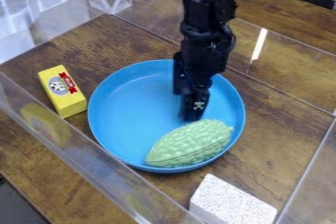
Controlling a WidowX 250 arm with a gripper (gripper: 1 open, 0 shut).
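My black gripper [192, 98] reaches down from the top over the back right of a blue plate [129, 120], its fingertips low near the plate's floor. Whether it is open or shut is hard to make out. A pale green, bumpy vegetable-like object [187, 142] lies in the front right of the plate, a little below the fingertips. Nothing shows clearly between the fingers.
A yellow box [62, 91] lies left of the plate on the wooden surface. A white speckled block [231, 202] is at the front right. Clear panels border the area; the wood at right is otherwise bare.
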